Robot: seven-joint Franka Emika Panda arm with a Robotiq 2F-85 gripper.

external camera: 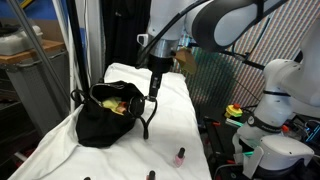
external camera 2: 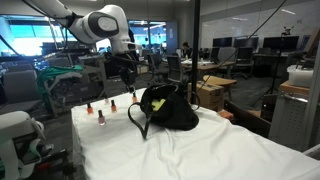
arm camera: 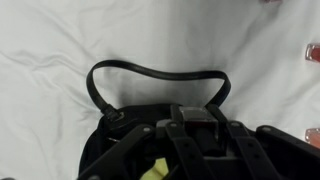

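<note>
My gripper [external camera: 152,98] is raised above the white cloth, close beside the open black bag [external camera: 101,128]. Its fingers are closed on a small greyish object [arm camera: 198,115], which the wrist view shows between the fingers; it looks like a small bottle, partly hidden. The bag lies below and to the left in the wrist view, its handle [arm camera: 160,73] looping out onto the cloth. Something yellow [arm camera: 155,170] shows inside the bag. A pinkish-red bottle [external camera: 180,157] stands on the cloth in front of the arm.
More small bottles, including a red one [arm camera: 313,52] and an orange-pink one [arm camera: 313,137], stand around the cloth. A metal frame [external camera: 43,65] rises behind the bag. The white cloth [external camera 2: 230,150] is broadly bare beyond the bag.
</note>
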